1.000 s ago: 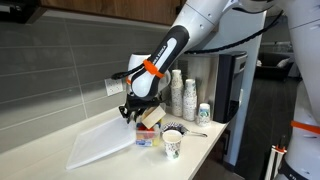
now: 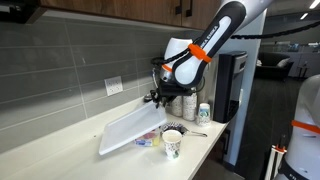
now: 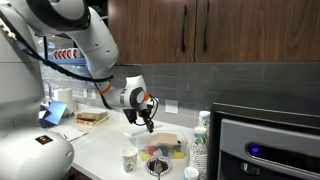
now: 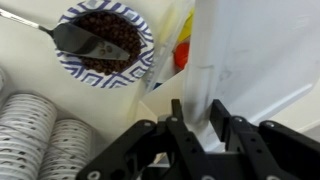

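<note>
A flat white panel, like a lid or tray (image 2: 130, 129), hangs tilted in the air, and my gripper (image 2: 161, 99) is shut on its edge. In the wrist view the panel (image 4: 207, 55) rises between the dark fingers of the gripper. A clear box (image 3: 168, 148) stands below and beside the gripper (image 3: 150, 127), holding a light brown item (image 3: 164, 137). Red and yellow items (image 4: 183, 45) show next to the panel in the wrist view. In exterior view 1 the panel hides much of the box.
Near the box is a patterned bowl (image 4: 68, 62) of dark beans with a scoop (image 4: 88, 43) in it. Stacked white cups (image 2: 190, 107) stand close by at the back. A white patterned paper cup (image 2: 172, 148) is in front. The counter's left part (image 2: 50, 155) is clear.
In exterior view 1, the gripper has moved right and up with the panel, which now covers more of the box and hides the light brown item. Paper cup and cups have stayed put.
</note>
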